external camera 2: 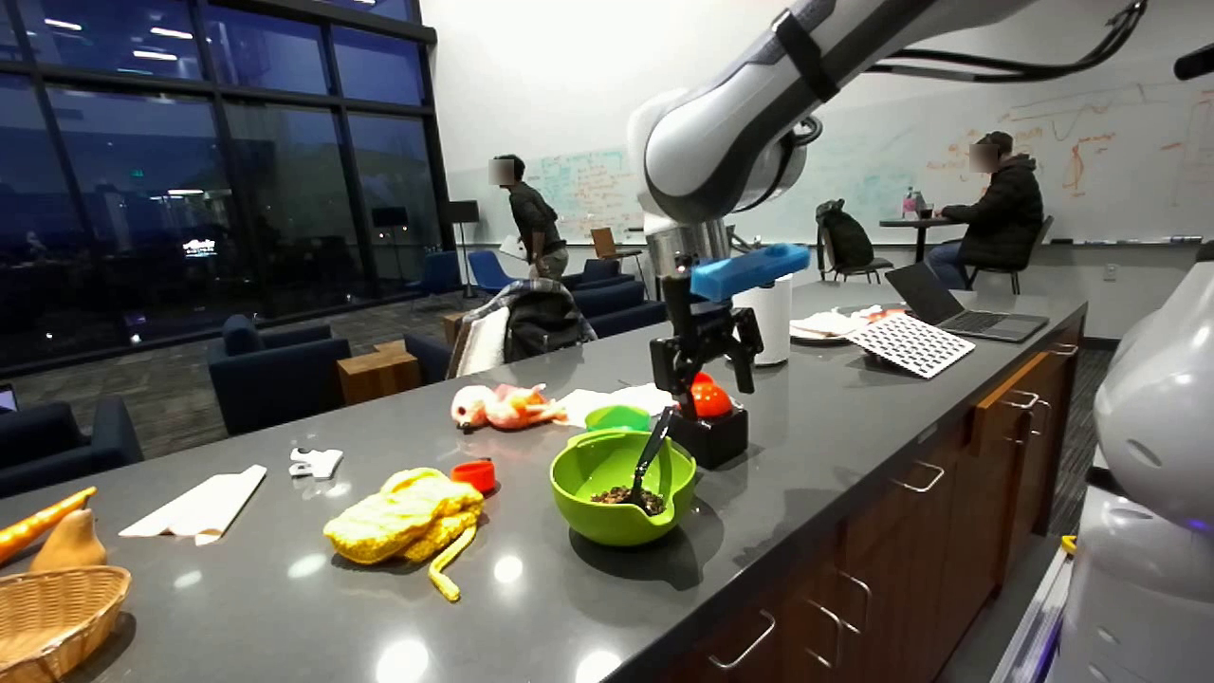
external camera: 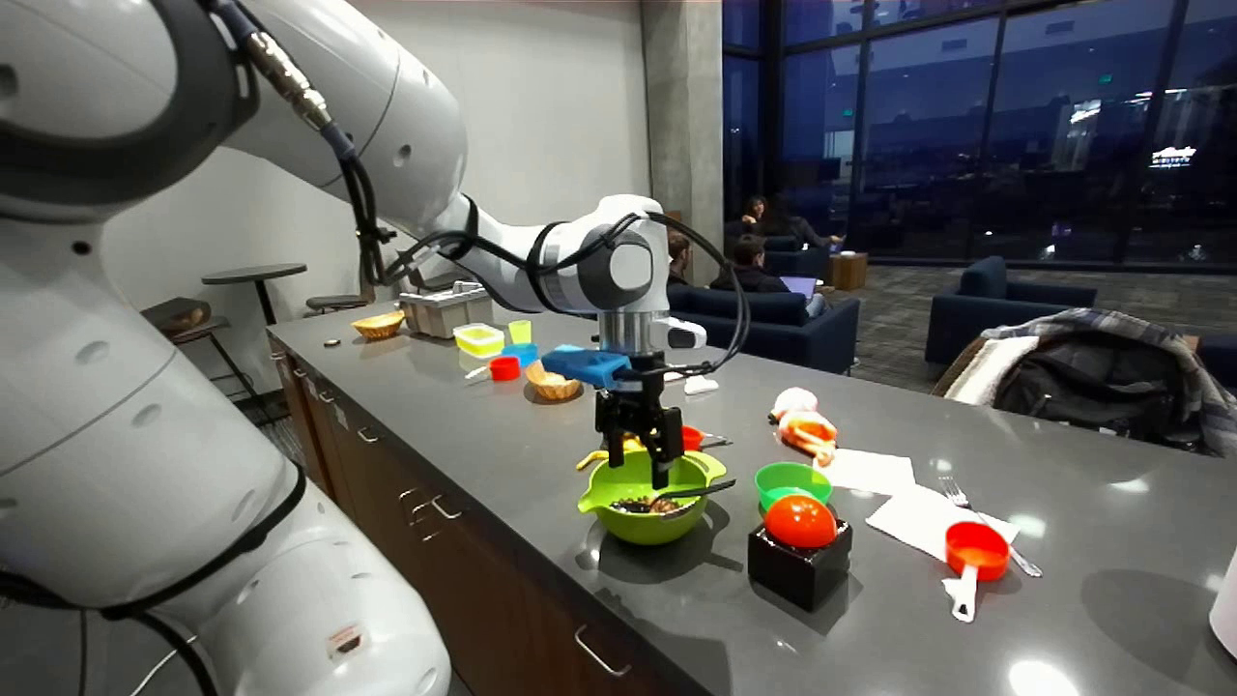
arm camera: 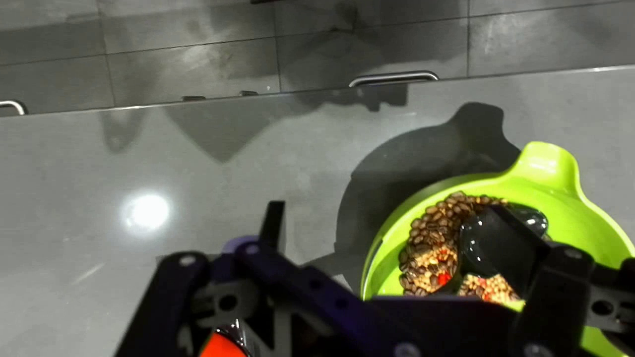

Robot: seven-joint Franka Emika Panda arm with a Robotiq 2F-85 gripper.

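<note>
A lime-green mixing bowl point(external camera: 649, 528) with a pour spout and a handle sits near the counter's front edge. Coffee beans point(arm camera: 425, 238) and small pale grains lie inside. A black spoon point(external camera 2: 653, 451) rests in the bowl, its handle leaning out over the rim. My gripper point(external camera: 639, 470) hangs fingers-down above the bowl in exterior view 1, open. In exterior view 2 the gripper point(external camera 2: 717, 400) appears against the black box behind the bowl. Its dark fingers spread wide in the wrist view, one over bare counter and the other overlapping the spoon. I see no object held.
Close to the bowl stand a black box point(external camera: 800, 565) with a shiny red-orange ball point(external camera: 800, 522) on it and a small green bowl point(external camera: 793, 480). A yellow plush point(external camera 2: 404, 518) and a red cup point(external camera 2: 474, 473) lie on the other side. Bare counter point(arm camera: 77, 208) stretches along the front edge.
</note>
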